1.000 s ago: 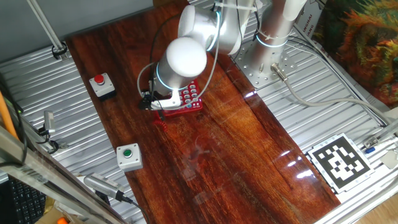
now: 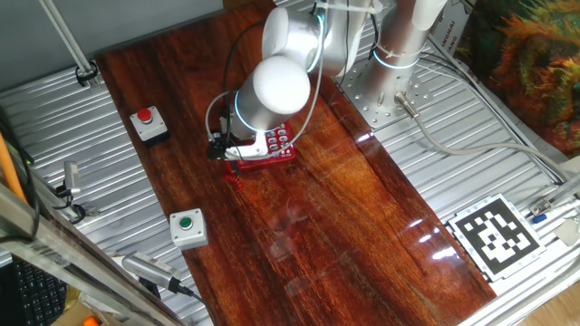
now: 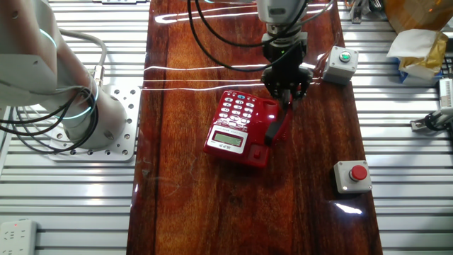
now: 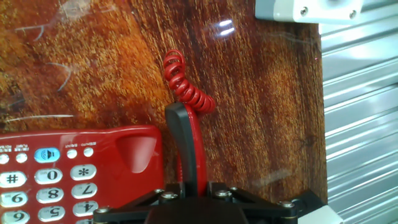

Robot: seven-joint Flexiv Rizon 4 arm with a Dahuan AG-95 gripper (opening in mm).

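A red desk telephone (image 3: pixel 236 124) with a keypad and small display lies on the dark wooden table. Its handset (image 4: pixel 198 146), black on one side and red on the other, stands on edge just beside the phone body, out of the bare cradle recess (image 4: pixel 138 152). From the handset's far end a coiled red cord (image 4: pixel 180 84) trails onto the wood. My gripper is shut on the handset, one finger on each side of it. In exterior view 1 the arm covers much of the phone, and the fingertips are hard to make out there.
A box with a green button (image 2: pixel 188 226) and another with a red button (image 2: pixel 148 124) stand near the table's edge. Much of the wooden table (image 2: pixel 335 244) is bare. Black cables hang beside the gripper.
The arm's wrist and gripper have shifted slightly to the right in exterior view 1. The phone body and button boxes have stayed put.
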